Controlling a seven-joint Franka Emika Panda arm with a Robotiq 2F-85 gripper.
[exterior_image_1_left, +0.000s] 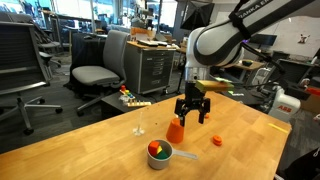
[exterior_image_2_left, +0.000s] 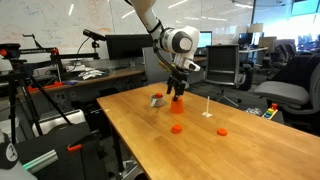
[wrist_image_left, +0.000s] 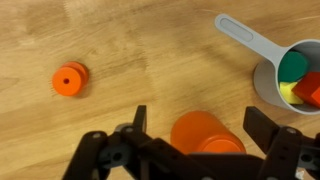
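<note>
My gripper (exterior_image_1_left: 192, 116) points down above the table, fingers wide apart and nothing between its fingers. An orange cup-like object (exterior_image_1_left: 175, 131) stands on the wood just below and to the near left of it. Seen from the wrist, this orange object (wrist_image_left: 203, 133) shows its rounded shape at the lower middle, between the two dark fingertips but further down. A grey pot (exterior_image_1_left: 160, 154) with a straight handle lies close by; in the wrist view the pot (wrist_image_left: 266, 78) holds green, red and yellow pieces.
A small round orange piece (wrist_image_left: 70, 79) lies alone at the wrist view's left. Another orange piece (exterior_image_2_left: 222, 132) is on the open wood. A thin white upright object (exterior_image_1_left: 140, 122) stands left of the gripper. Much of the table is bare.
</note>
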